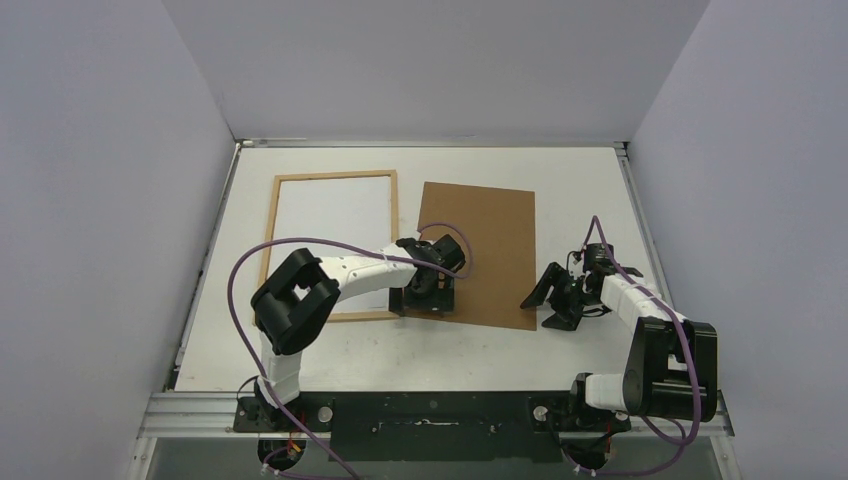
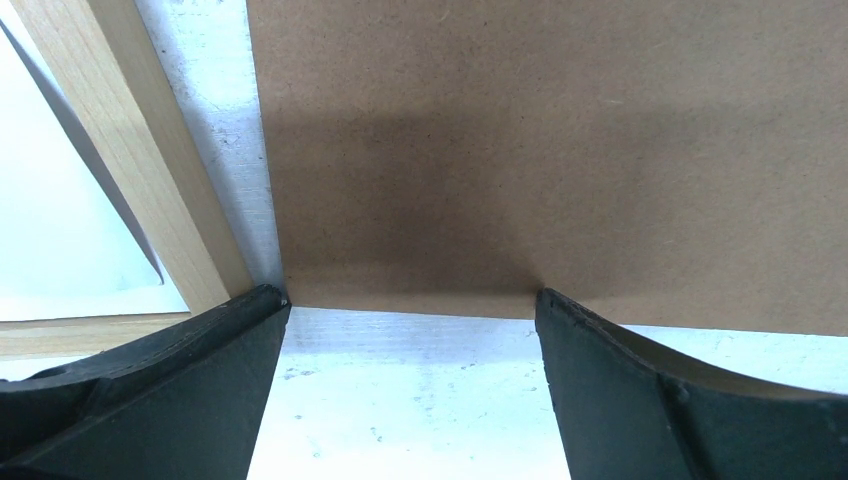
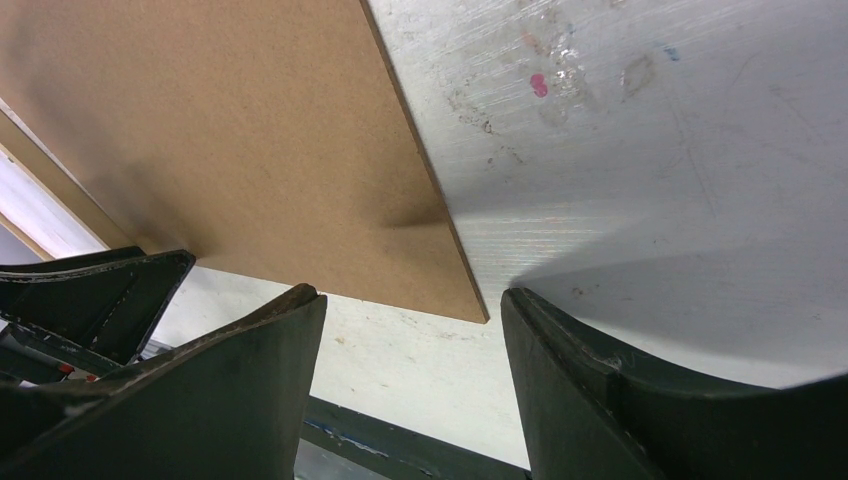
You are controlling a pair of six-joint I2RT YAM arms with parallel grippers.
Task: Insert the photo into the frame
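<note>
The wooden frame [image 1: 393, 200] lies on the left with a white sheet [image 1: 320, 210] inside. A brown board [image 1: 490, 250] lies to its right. My left gripper [image 1: 421, 305] is open over the board's near-left corner, beside the frame's corner, as the left wrist view [image 2: 412, 298] shows. My right gripper [image 1: 540, 313] is at the board's near-right corner. In the right wrist view [image 3: 410, 298] its fingertips stand apart with that corner between or just beyond them; whether it grips the board is unclear. No photo can be told apart from the sheet or board.
The white table [image 1: 580, 180] is clear at the back right and along the front, between the arms. Walls stand at both sides and the back. Purple hoses arch over both arms.
</note>
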